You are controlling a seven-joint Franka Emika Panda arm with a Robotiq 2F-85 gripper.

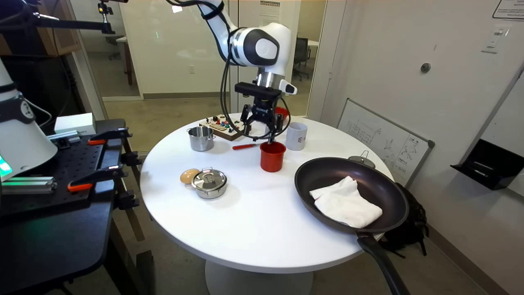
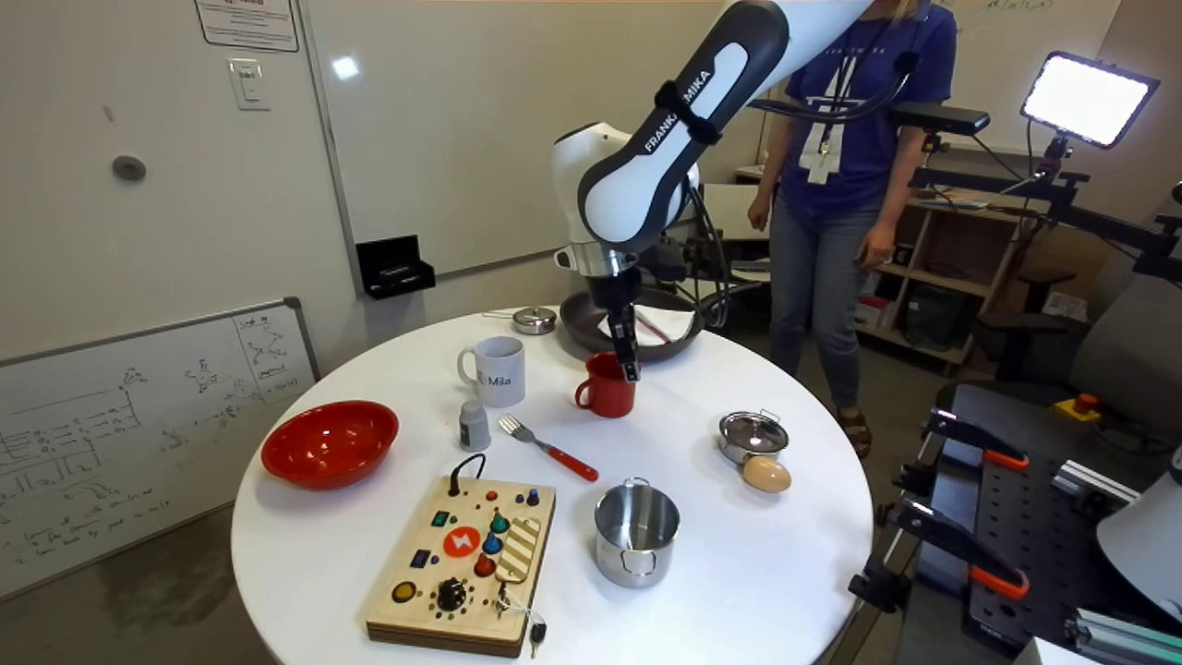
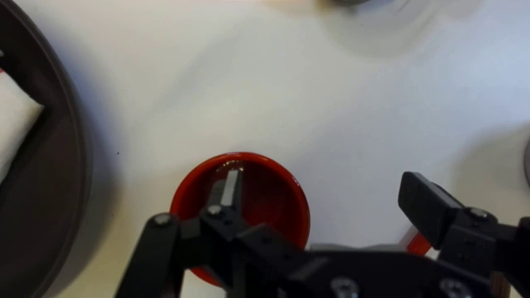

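Observation:
A red mug stands upright on the round white table, its handle showing in exterior view 2. My gripper is open and points down at it. In the wrist view one of the fingers overlaps the mug's mouth, while the other lies out to the right, beside the red fork handle. Nothing is between them. Exterior view 2 has the fingertips in front of the mug's rim; whether one is inside the mug, I cannot tell.
A black pan holding a white cloth stands on one side of the mug. Around it are a white mug, grey shaker, steel pot, lidded pot, egg, red bowl and wooden switch board.

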